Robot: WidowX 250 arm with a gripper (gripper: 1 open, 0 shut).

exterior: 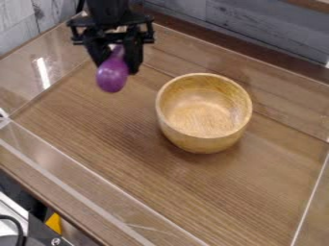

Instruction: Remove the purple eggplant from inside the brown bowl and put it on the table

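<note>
The purple eggplant (112,77) hangs at the upper left, its lower end pointing down, clear of the bowl. My gripper (112,55) is shut on its upper part, its black body reaching in from the top edge. To the right stands the brown bowl (203,139), upright on the wooden table (115,159), and its inside looks empty. How high the eggplant is above the table I cannot tell from this one view.
Bare table lies in front and to the left of the bowl. A thin pale line (303,207) runs along the right side. Dark cables (15,231) and a yellow piece (54,222) sit off the table at the lower left.
</note>
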